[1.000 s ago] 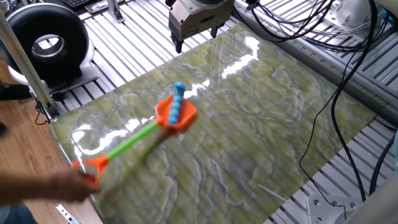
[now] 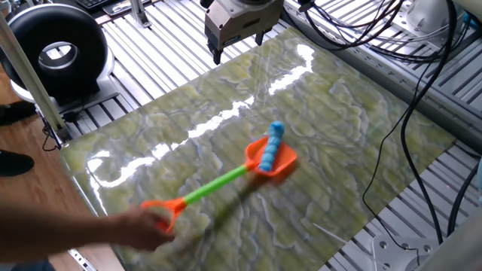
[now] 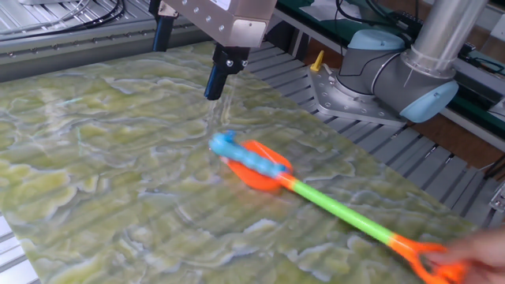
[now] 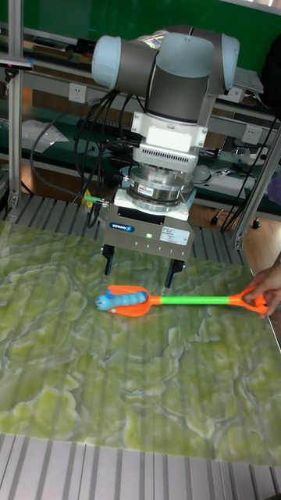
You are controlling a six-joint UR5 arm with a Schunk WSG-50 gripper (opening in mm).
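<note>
A toy shovel with an orange blade [image 2: 283, 165], green shaft [image 2: 217, 185] and orange handle is held by a person's hand [image 2: 143, 228]. Lying along the blade is a blue segmented toy [image 2: 271, 147], one end jutting past the blade's edge; in exterior view 3 the same blue toy [image 4: 122, 300] points left. The shovel appears to be above the green marbled board [image 2: 361, 128]. My gripper [image 4: 141, 262] hangs over the board's far side with its two dark fingers spread wide. Nothing is between them, and the shovel is apart from them.
Black cables [image 2: 410, 113] run along the right side of the board in exterior view 1. A black ring-shaped object [image 2: 54, 54] stands beyond the left corner. Much of the board is bare.
The hand has carried the shovel, with the blue toy on its blade, rightward over the board in exterior view 1. My gripper has stayed in place.
</note>
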